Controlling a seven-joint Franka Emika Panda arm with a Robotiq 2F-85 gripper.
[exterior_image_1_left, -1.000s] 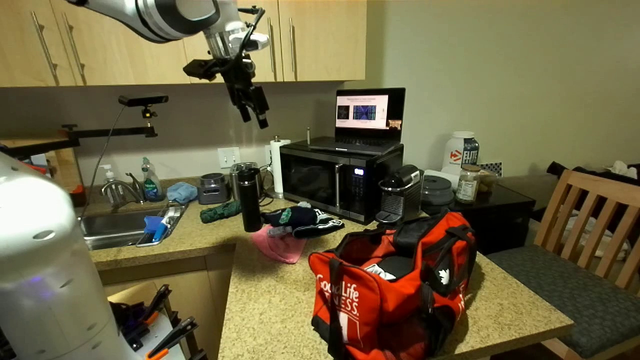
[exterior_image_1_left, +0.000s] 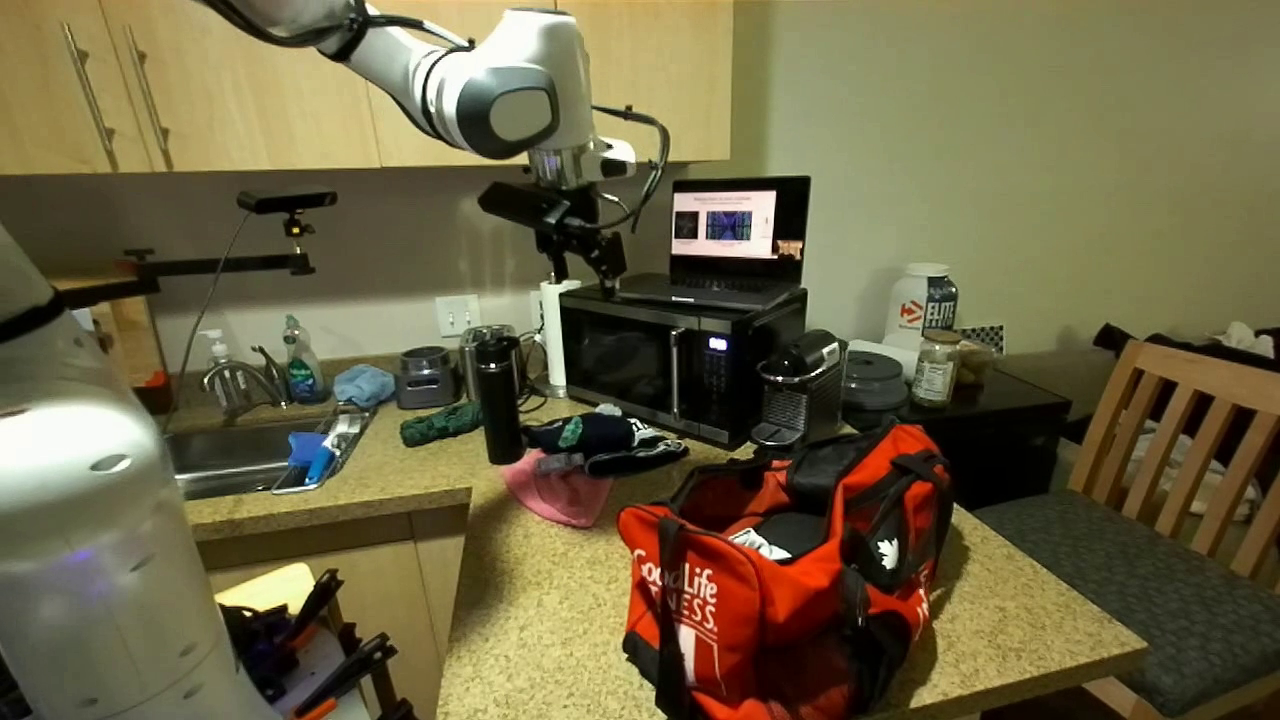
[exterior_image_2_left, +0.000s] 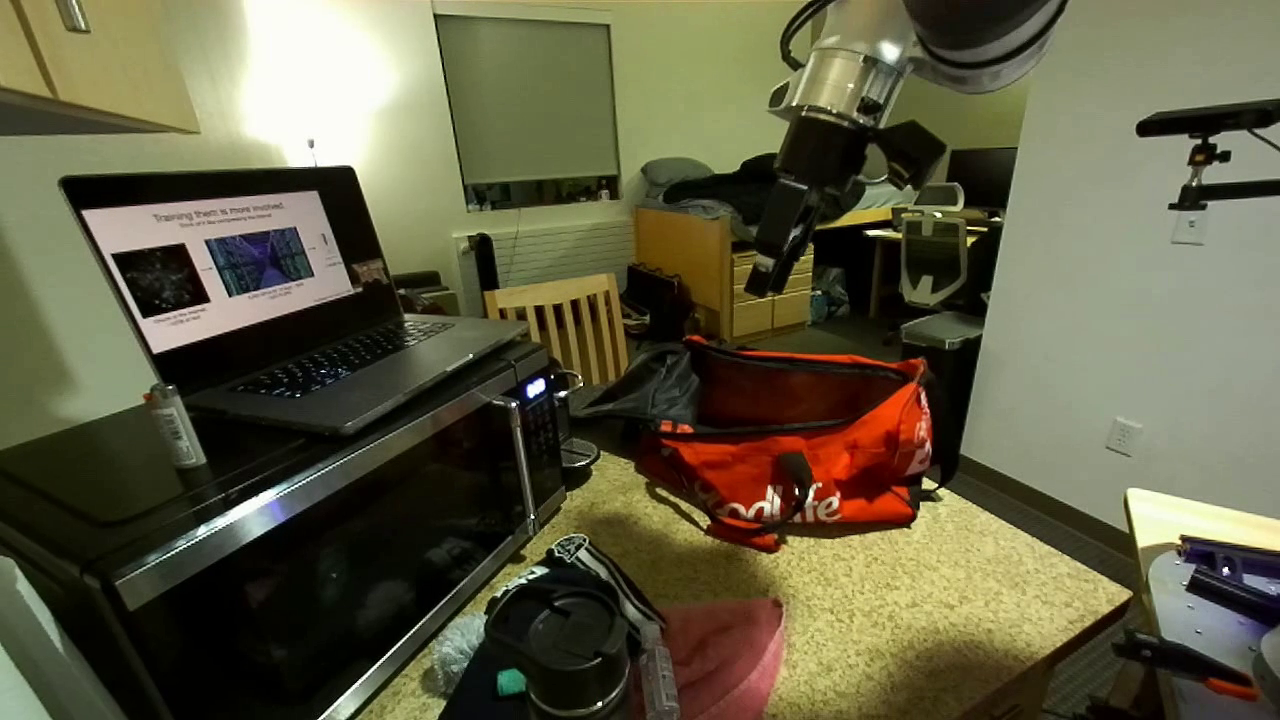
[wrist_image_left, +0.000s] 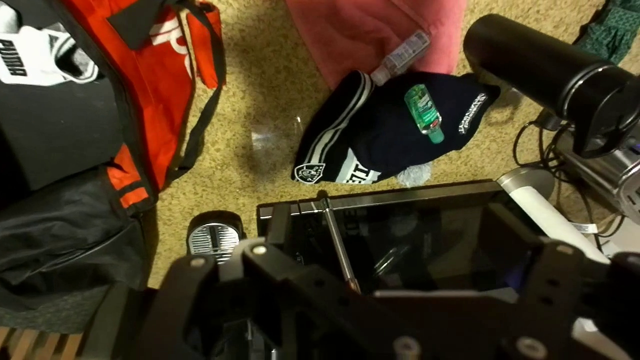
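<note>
My gripper (exterior_image_1_left: 583, 266) hangs open and pointing down, in front of the cupboards near the left side of the laptop; nothing shows between its fingers. A red and black sports bag (exterior_image_1_left: 720, 600) lies unzipped on the counter, and a white-marked Puma item (wrist_image_left: 45, 57) shows inside. On a pink cloth (wrist_image_left: 360, 36) rests part of a dark knit garment (wrist_image_left: 384, 126) with white stripes. A green bottle (wrist_image_left: 423, 108) lies on that garment, with a clear small bottle (wrist_image_left: 405, 55) beside it. The black tumbler (exterior_image_1_left: 499, 408) stands upright next to the cloth.
A microwave (exterior_image_1_left: 624, 366) carries an open laptop (exterior_image_1_left: 732, 234) and a small white tube (exterior_image_2_left: 176, 428). Near it are a paper-towel roll (exterior_image_1_left: 554, 336) and a coffee machine (exterior_image_1_left: 798, 396). Bare counter (exterior_image_1_left: 540, 612) lies left of the bag.
The arm has moved right and slightly lower in exterior view 1, bringing the gripper from left of the microwave to above its left end. The objects on the counter have not visibly moved.
</note>
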